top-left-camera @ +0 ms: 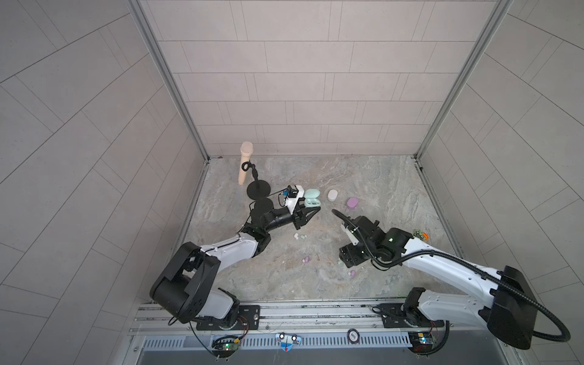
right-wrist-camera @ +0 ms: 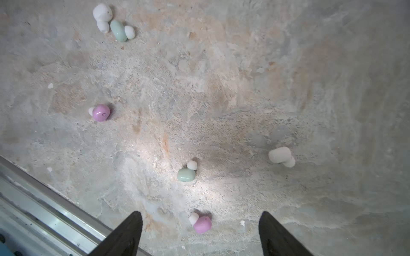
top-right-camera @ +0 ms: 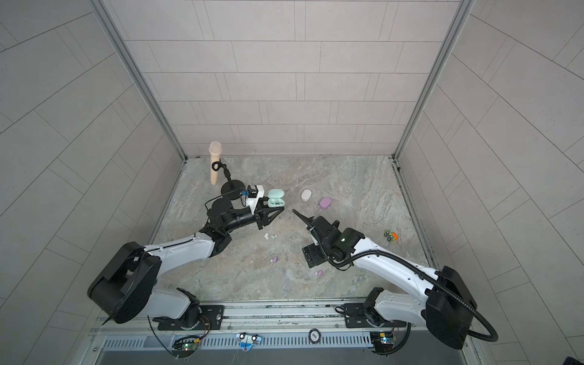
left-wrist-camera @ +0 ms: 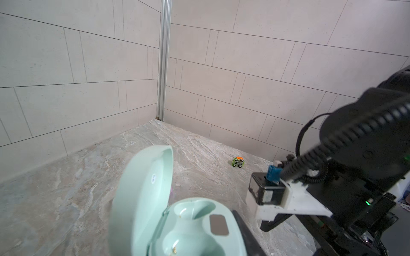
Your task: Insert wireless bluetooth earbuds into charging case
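My left gripper [top-left-camera: 314, 208] is shut on the mint green charging case [top-left-camera: 312, 194], held up off the table with its lid standing open. In the left wrist view both earbud hollows of the case [left-wrist-camera: 194, 226] look empty, though the lower one is cut by the frame edge. My right gripper is open over the table, nothing between its fingers. Ahead of its fingertips lies a mint earbud [right-wrist-camera: 186, 174]. Another mint earbud [right-wrist-camera: 118, 31] touches a white earbud [right-wrist-camera: 103, 15] at upper left. Purple earbuds [right-wrist-camera: 101, 112] and a second white earbud [right-wrist-camera: 280, 155] lie apart.
White [top-left-camera: 332, 195] and purple [top-left-camera: 352, 202] cases sit at the back middle. A microphone [top-left-camera: 244, 164] and a black stand [top-left-camera: 258, 189] are at back left; a small colourful toy [top-right-camera: 390, 234] is at right. Metal rails [right-wrist-camera: 42, 196] edge the table's front.
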